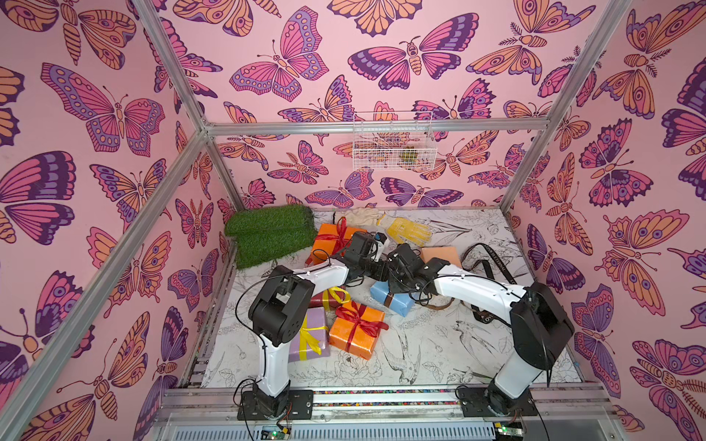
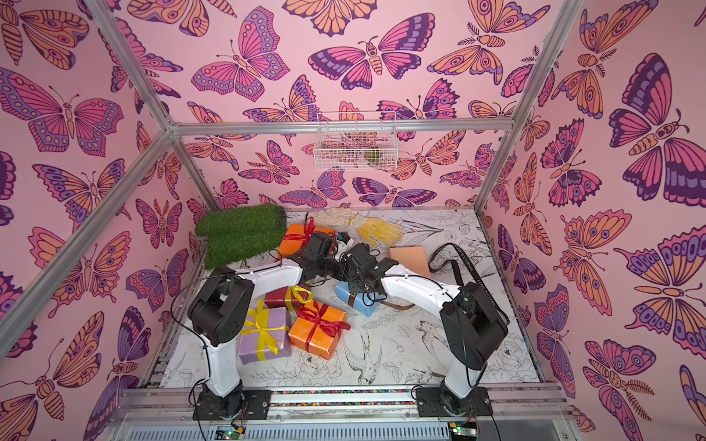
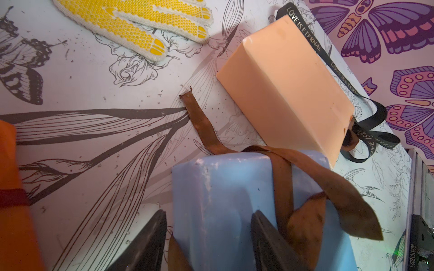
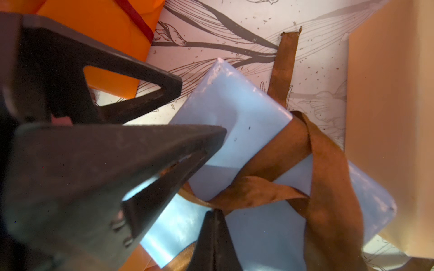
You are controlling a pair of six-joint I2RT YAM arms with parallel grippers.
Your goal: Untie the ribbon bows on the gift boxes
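Observation:
A light blue box (image 3: 226,194) lies at centre with brown ribbon (image 4: 330,189) in loose loops across it; one end (image 3: 199,117) stretches onto the table. My left gripper hangs over this box with its fingers apart; its black fingers also cross the right wrist view. My right gripper is shut at the ribbon on the box; whether it pinches any is unclear. Orange boxes (image 1: 356,330) with red bows, a purple box (image 2: 264,334) with a yellow bow and a dark red box (image 2: 286,294) with yellow ribbon lie around it.
A peach box (image 3: 284,81) with black ribbon (image 3: 330,63) beside it lies at back right. A yellow glove (image 3: 131,22) and green turf (image 2: 242,231) lie at the back. The front right of the table is fairly clear.

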